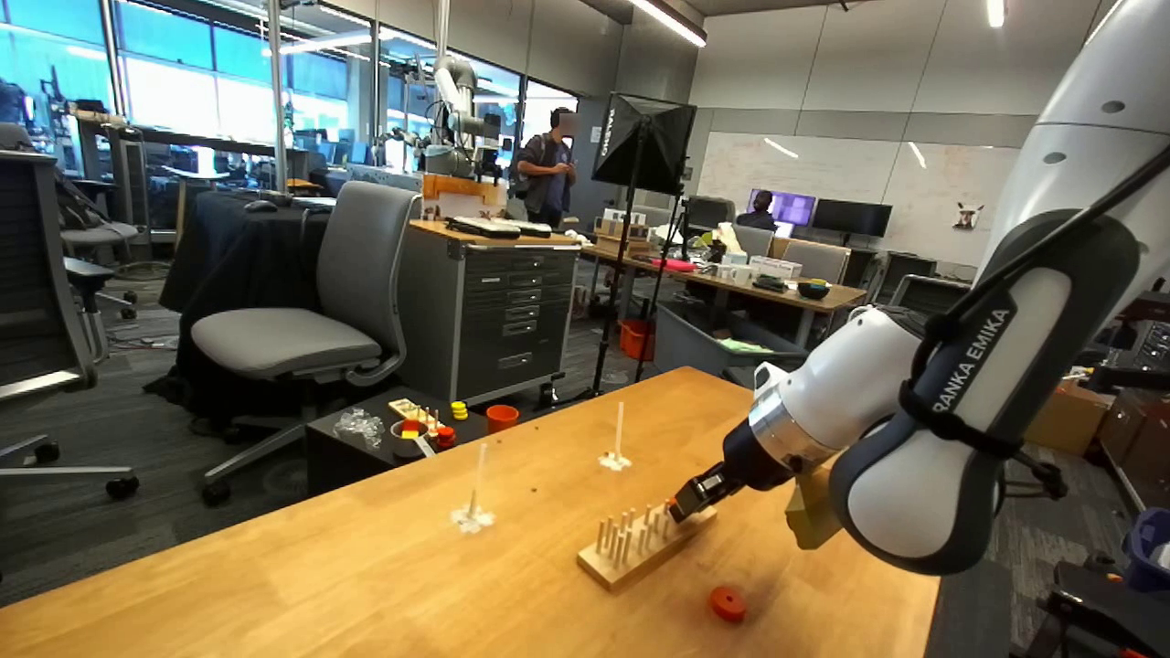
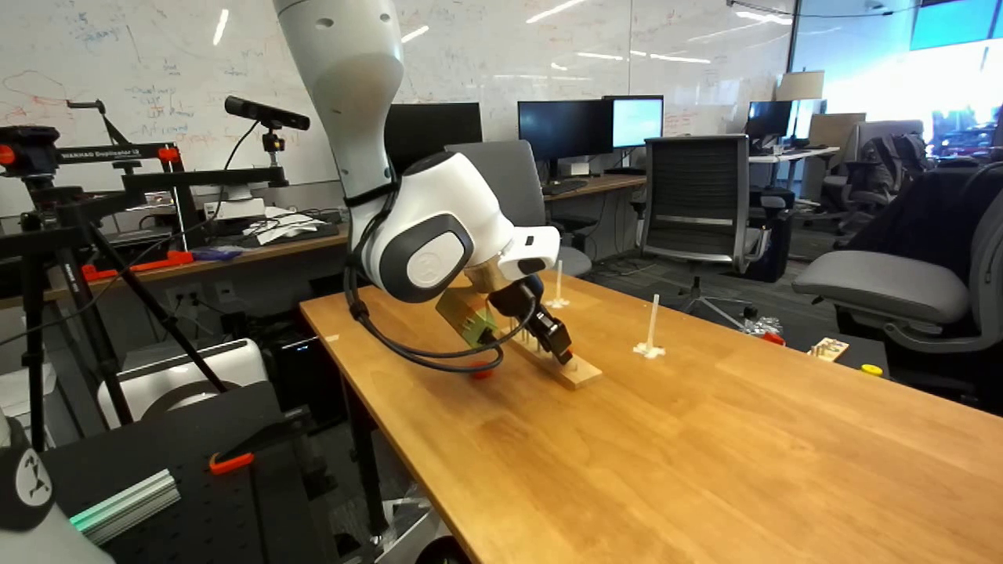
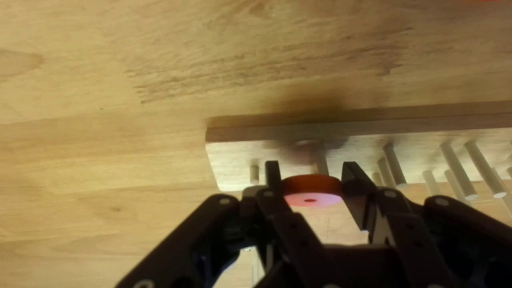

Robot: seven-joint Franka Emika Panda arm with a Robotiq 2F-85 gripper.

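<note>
Between the fingertips of my gripper is a red disc (image 3: 312, 197) with a small centre hole, and the fingers are shut on it. In the wrist view the disc covers part of a peg on the wooden peg board (image 3: 233, 163); whether the disc is around that peg or only in front of it, I cannot tell. A short peg (image 3: 255, 173) stands bare near the board's end. Several taller pegs (image 3: 396, 165) rise on the other side of the disc. Another red disc (image 1: 727, 603) lies flat on the table beside the board.
Two white upright rods (image 1: 477, 482) stand on taped bases on the wooden table (image 1: 362, 559). A low black stand off the table holds small coloured parts and an orange cup (image 1: 502, 417). The table's near left is clear.
</note>
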